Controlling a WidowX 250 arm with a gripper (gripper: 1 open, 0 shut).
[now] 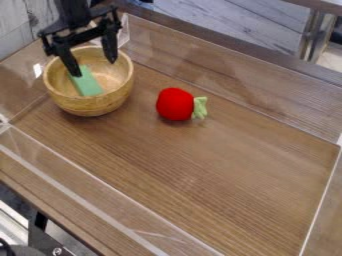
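Observation:
My black gripper is open over the back part of a round wooden bowl, its fingers pointing down. Inside the bowl, below the gripper, lies a pale green block. To the right of the bowl, a red round object with a pale green leafy end, like a strawberry or tomato, rests on the table.
The wooden table is clear across the front and right. A pale ledge or wall edge is at the top right corner, and cables show at the bottom left corner.

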